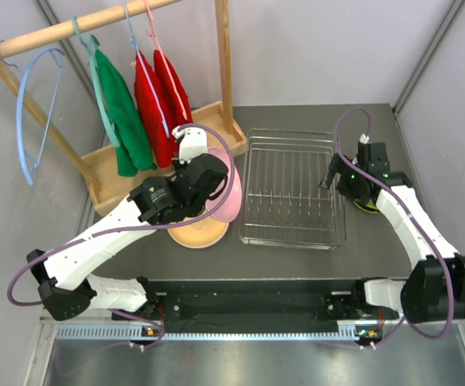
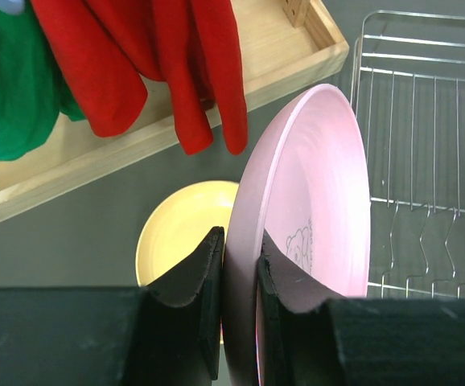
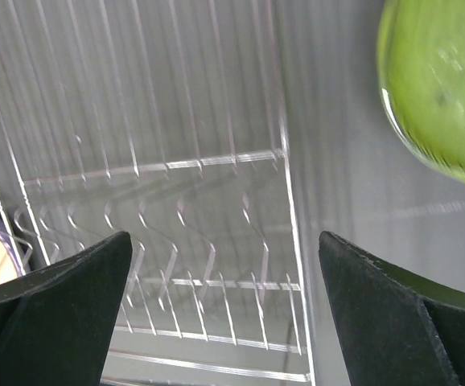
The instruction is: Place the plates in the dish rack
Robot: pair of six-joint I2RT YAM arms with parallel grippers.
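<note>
A pink plate (image 2: 321, 193) stands tilted on edge, gripped by its rim in my left gripper, left of the wire dish rack (image 1: 293, 239). In the top view the arm partly covers the pink plate (image 1: 229, 201). Below and behind it in the left wrist view lies a yellow plate (image 2: 180, 225), flat on the counter. My right gripper is open over the rack's right side, nothing between its fingers. To the right of the rack is a green plate (image 3: 450, 88), mostly hidden by the right arm from above.
A wooden clothes stand (image 1: 108, 186) with green and red garments (image 1: 154, 104) hanging from it fills the back left, close to the left arm. The rack's slots (image 1: 289, 193) look empty. Bare counter (image 1: 232, 264) runs along the front.
</note>
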